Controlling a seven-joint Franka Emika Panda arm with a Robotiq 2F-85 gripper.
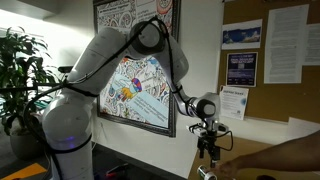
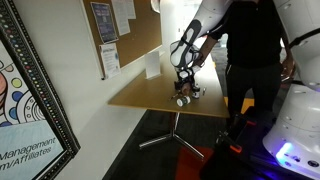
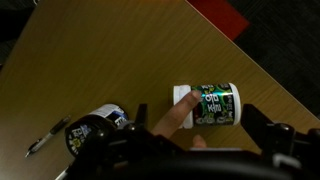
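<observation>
In the wrist view a small bottle (image 3: 213, 104) with a green patterned label and white ends lies on its side on the wooden table (image 3: 150, 50). A person's fingers (image 3: 178, 112) touch its left end. My gripper is open above it, one finger to each side of the bottle in the view, with no grip on it. In exterior view 1 the gripper (image 1: 209, 153) points down over the bottle (image 1: 206, 173), and the person's arm (image 1: 275, 157) reaches in from the right.
A dark jar (image 3: 95, 127) with a white label lies left of the bottle, near a pen (image 3: 47, 137). Close to the bottle runs the table edge, with dark floor (image 3: 285, 45) beyond. A person in black (image 2: 253, 70) is beside the table. The table's left part (image 2: 140, 98) is clear.
</observation>
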